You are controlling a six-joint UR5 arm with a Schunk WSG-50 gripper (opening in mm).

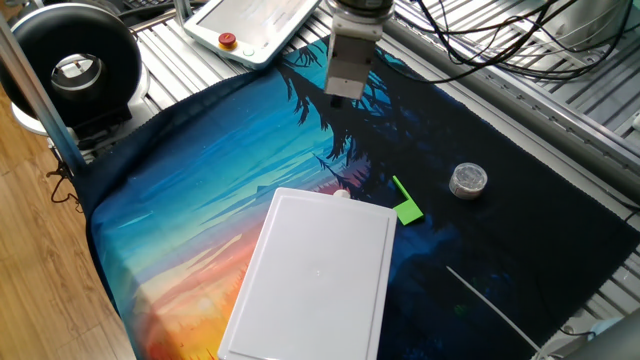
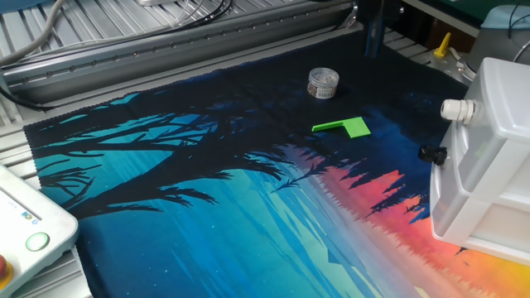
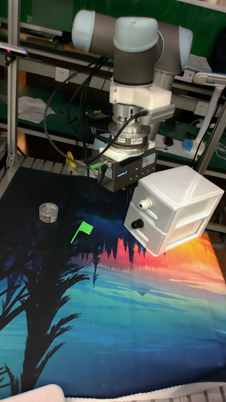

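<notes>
My gripper (image 1: 338,102) hangs over the far part of the cloth in exterior view 1, its grey body above a small dark tip. Its fingers are too small and dark there to tell how they stand. In exterior view 3 the gripper's body shows behind the white drawer box (image 3: 175,207), with the fingertips not discernible. A green flag-shaped piece (image 2: 356,127) lies flat on the dark part of the cloth. Near it stands a clear round jar (image 2: 323,83) with a label. The two-drawer box has one white knob (image 2: 460,111) and one black knob (image 2: 432,155); both drawers look closed.
A patterned cloth (image 1: 200,210) covers the table, with much bare room on its blue side. A tablet-like panel with a red button (image 1: 228,41) sits at its edge. Loose black cables (image 1: 470,62) hang beside the arm. A thin pale cord (image 1: 495,310) crosses one corner.
</notes>
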